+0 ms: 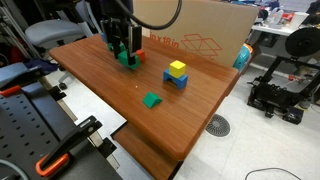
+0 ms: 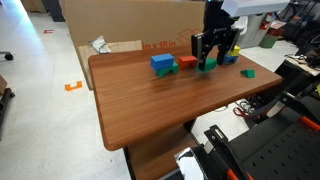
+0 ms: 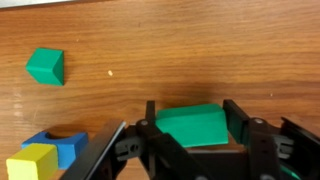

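In the wrist view a green block [image 3: 193,127] is pinched between the two fingers of my gripper, which is shut on it. The same gripper [image 1: 127,58] is low over the left part of the wooden table in the first exterior view. Whether the held block touches the tabletop is hard to tell. A separate green block [image 1: 151,100] lies near the table's front edge. Farther back, a yellow cube [image 1: 177,69] sits on a blue piece [image 1: 174,82].
Close behind the gripper is a red block [image 2: 187,62]. A blue block [image 2: 162,62] stands on a green piece [image 2: 165,72], with a small orange piece [image 2: 73,86] farther off. Much of the wooden table [image 2: 140,110] is bare. A cardboard panel [image 1: 215,30] borders the back.
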